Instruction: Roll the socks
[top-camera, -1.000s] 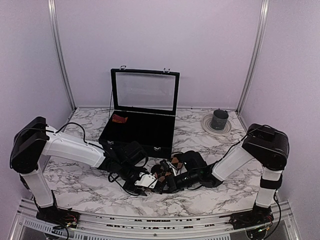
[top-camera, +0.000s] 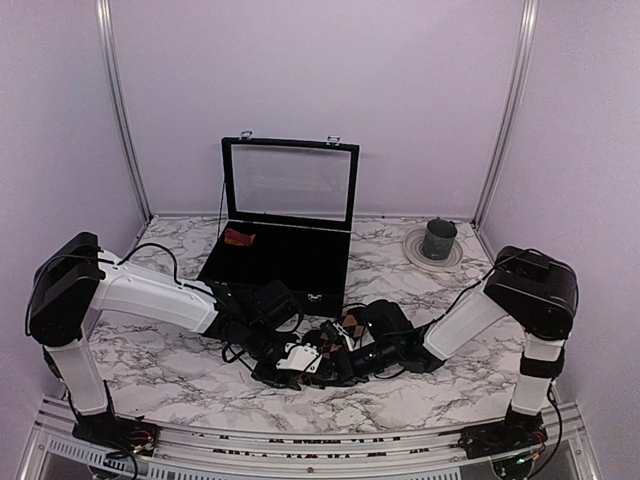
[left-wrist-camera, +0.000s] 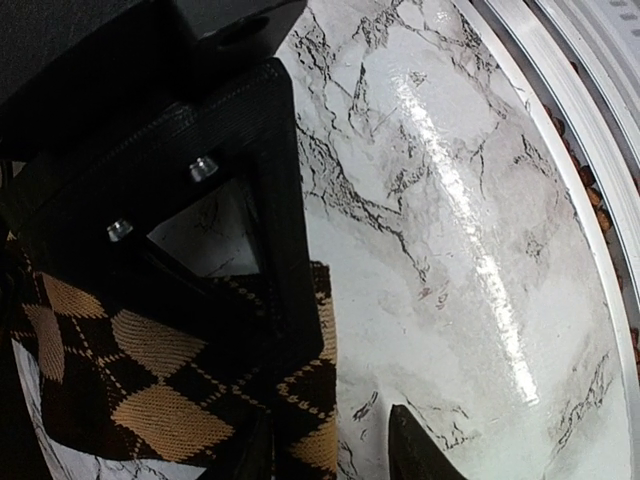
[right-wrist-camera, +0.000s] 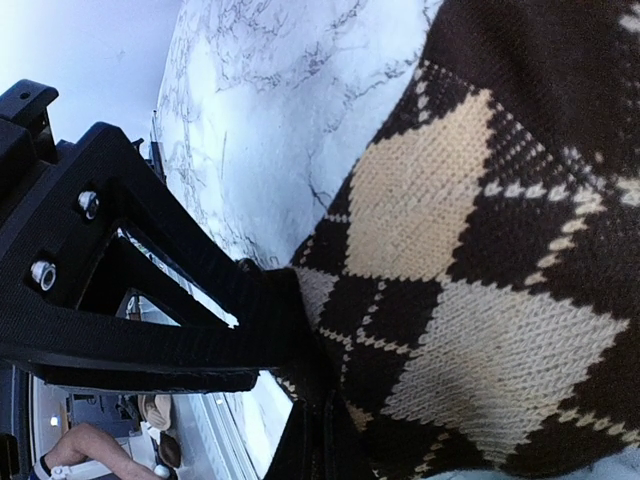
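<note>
A brown argyle sock (left-wrist-camera: 160, 345) with tan diamonds lies on the marble table. In the left wrist view my left gripper is part open, its two fingertips on either side of the sock's straight edge. My right gripper is shut against the sock (right-wrist-camera: 500, 350), which fills the right of its view. Whether cloth is caught between the right fingers is hidden. From the top, both grippers meet at the front middle of the table and cover most of the sock (top-camera: 350, 325).
Behind the arms stands an open black case (top-camera: 290, 255), its clear lid raised, with a red item (top-camera: 238, 237) inside. A grey cup (top-camera: 439, 240) sits on a plate (top-camera: 415, 250) at the back right. The table's front strip is clear.
My left gripper has shifted slightly to the right, closer to the right gripper, and hides more of the sock. The right arm looks almost still.
</note>
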